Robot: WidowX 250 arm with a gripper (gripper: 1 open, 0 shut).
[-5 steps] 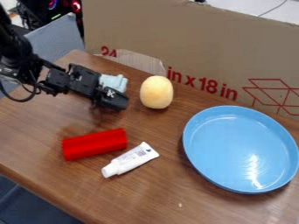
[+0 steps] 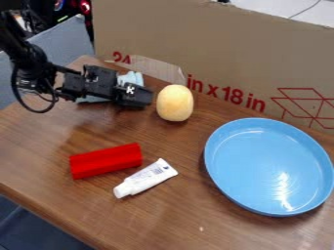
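The black arm reaches in from the left, and its gripper (image 2: pixel 131 96) sits low over the back left of the wooden table, partly in front of a pale blue object (image 2: pixel 128 78). A yellow, potato-like round object (image 2: pixel 175 103) stands just right of the gripper, apart from it. A red block (image 2: pixel 104 160) lies in the front left, with a white tube (image 2: pixel 145 179) beside it. The fingertips are dark and small, and I see nothing clearly held between them; the detail of the fingers is hard to make out.
A blue plate (image 2: pixel 268 166) fills the right of the table (image 2: pixel 183 225). A large cardboard box (image 2: pixel 235 49) stands along the back. The middle of the table between red block and gripper is clear.
The gripper has risen slightly and shifted a little from where it was a second ago. The pale blue object has shifted a little; the other objects on the table look unmoved.
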